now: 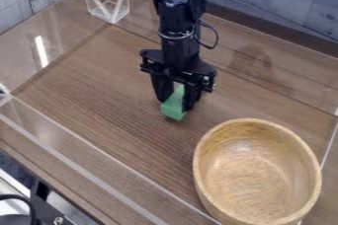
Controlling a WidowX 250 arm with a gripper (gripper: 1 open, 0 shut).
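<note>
My black gripper points down at the middle of the wooden table, shut on a small green object that sits low between its fingers at the tabletop. The gripper hides the object's upper part, and I cannot tell whether it rests on the wood or hangs just above it.
A large light wooden bowl fills the front right. A clear plastic piece stands at the back left. Walls border the back. The left and back right of the table are otherwise bare.
</note>
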